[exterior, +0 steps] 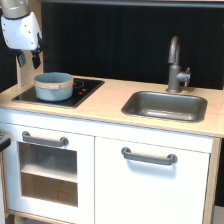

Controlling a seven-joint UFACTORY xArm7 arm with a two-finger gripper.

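Observation:
A pale blue pot (54, 87) with a beige band round it stands upright on the black stovetop (92, 87), at the left of the toy kitchen's counter. My gripper (29, 60), white with dark fingers, hangs at the upper left of the camera view. It appears above and to the left of the pot, pointing down. The fingers stand apart, with nothing visible between them, so it is open. How far it is from the pot in depth is hard to tell.
A metal sink (165, 105) with a dark grey faucet (177, 68) fills the counter's right side. Bare wooden counter (112, 103) lies between stove and sink. Below are a windowed oven door (47, 164) and a white cabinet door (150, 190), both closed, with grey handles.

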